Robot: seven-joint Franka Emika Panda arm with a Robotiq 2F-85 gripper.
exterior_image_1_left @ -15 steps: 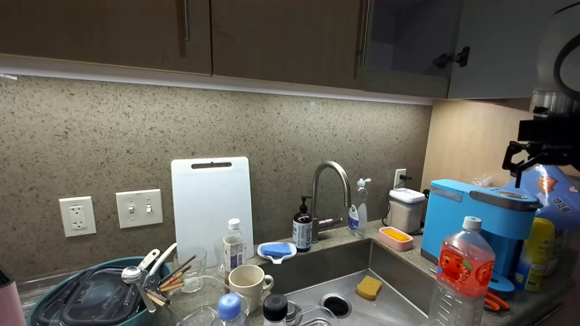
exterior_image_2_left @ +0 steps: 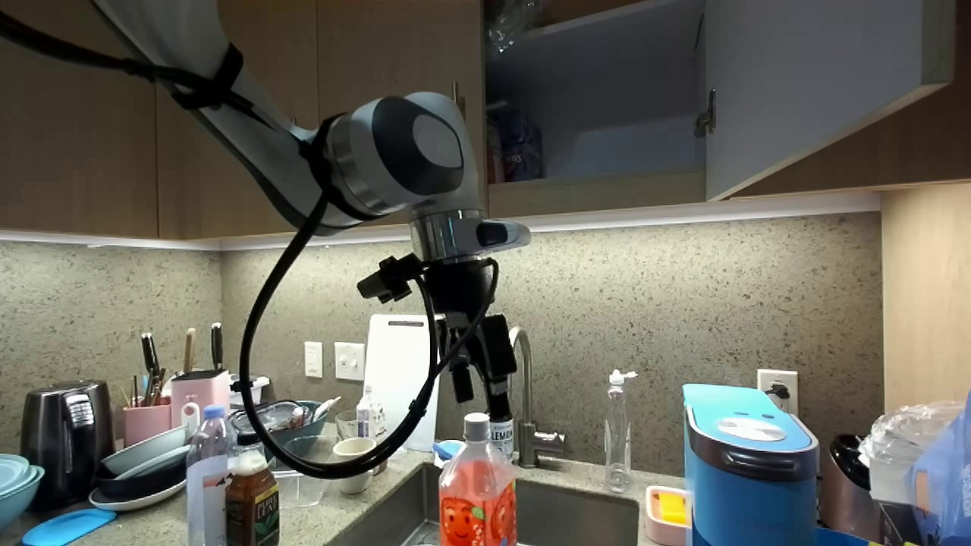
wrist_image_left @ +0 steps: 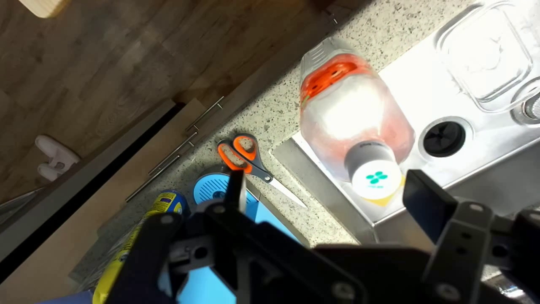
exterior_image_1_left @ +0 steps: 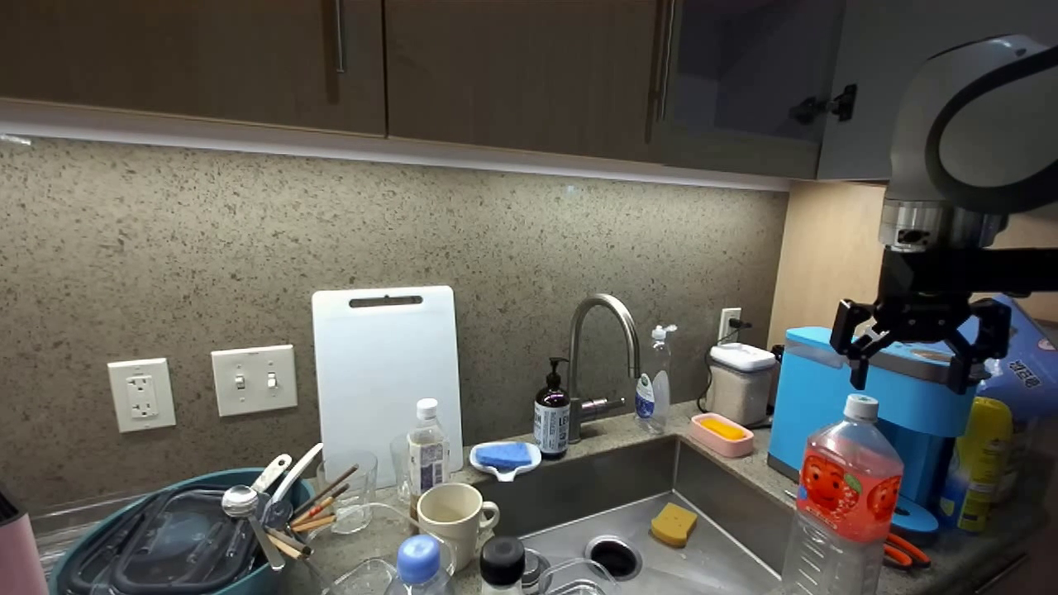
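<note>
My gripper (exterior_image_1_left: 908, 378) stands open and empty, pointing down in front of the blue coffee machine (exterior_image_1_left: 828, 397). A large clear bottle with a red strawberry-face label (exterior_image_1_left: 848, 486) and white cap stands upright below it. In the wrist view the bottle's cap (wrist_image_left: 374, 175) shows between and beyond the spread fingers, not touching them. In exterior view 2 the gripper (exterior_image_2_left: 480, 396) hangs above the bottle (exterior_image_2_left: 478, 505). How far apart they are in depth is hard to tell there.
Orange-handled scissors (wrist_image_left: 248, 157) lie on the counter beside the sink (wrist_image_left: 420, 169). A yellow sponge (exterior_image_1_left: 674, 525) rests in the basin. Bottles and a cream mug (exterior_image_1_left: 451, 521) crowd the near side. Overhead, a cabinet door (exterior_image_2_left: 819, 82) hangs open.
My gripper has moved left and somewhat lower in exterior view 1, coming from the far right edge to above the strawberry bottle. The objects on the counter have stayed put.
</note>
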